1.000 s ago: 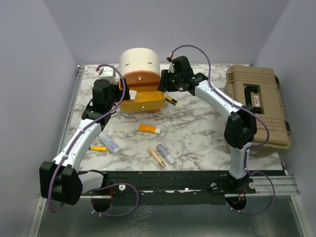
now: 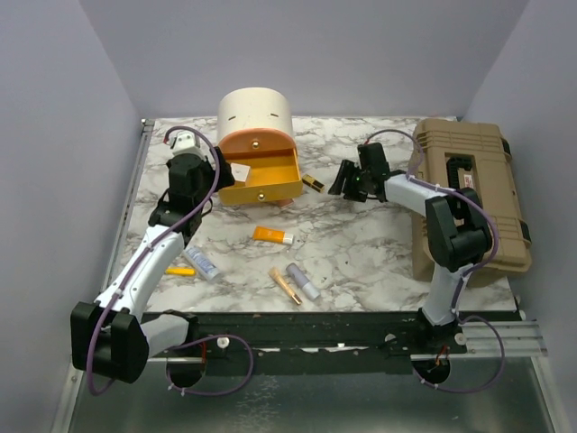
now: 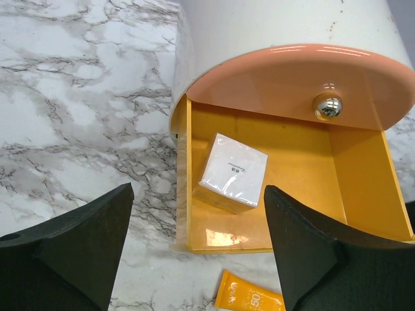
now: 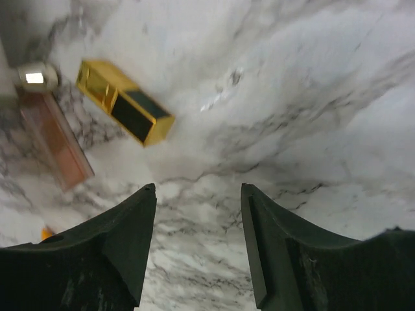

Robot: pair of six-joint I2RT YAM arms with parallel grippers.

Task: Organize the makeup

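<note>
A white organizer (image 2: 254,113) with a salmon lid front has its yellow drawer (image 2: 270,189) pulled out, a white box (image 3: 233,172) inside at the left. My left gripper is open above the drawer's left side, nothing between its fingers. My right gripper hangs open over bare marble, right of a small gold-and-black item (image 4: 123,100). In front lie an orange tube (image 2: 269,234), a brush-like stick (image 2: 285,285), a grey tube (image 2: 303,280), a clear bottle (image 2: 200,262) and a yellow tube (image 2: 179,271).
A large tan case (image 2: 487,225) fills the table's right side. The marble (image 2: 352,253) is clear at centre right, between the tubes and the case.
My right arm has moved away from the drawer, rightward and lower in the top view. My left arm has shifted slightly to the left. The objects lie unchanged.
</note>
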